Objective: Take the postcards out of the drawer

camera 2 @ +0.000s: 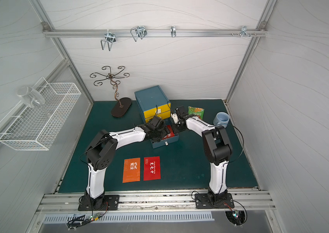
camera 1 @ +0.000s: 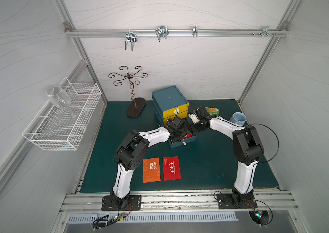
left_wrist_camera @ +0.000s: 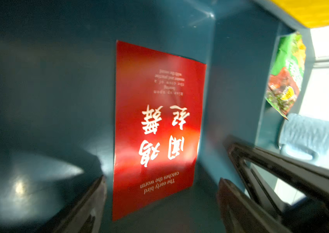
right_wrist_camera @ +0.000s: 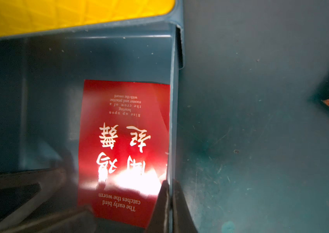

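Note:
A red postcard point(left_wrist_camera: 156, 89) lies in the pulled-out blue drawer point(right_wrist_camera: 55, 58). Over that drawer, my left gripper stands open, fingers either side of the card's lower part, with nothing held. My right gripper is shut at the drawer's right wall, whose edge runs to its fingertips; whether it grips the wall I cannot tell. On the table in front lie an orange postcard point(camera 1: 151, 170) and a red postcard point(camera 1: 171, 168), side by side.
The drawer cabinet point(camera 1: 170, 97) stands behind, a wire stand point(camera 1: 135, 106) to its left. A green packet point(camera 2: 195, 111) and blue mug point(camera 2: 221, 120) are at right, a wire basket point(camera 1: 67, 132) with a glass at left. Table corners at front are clear.

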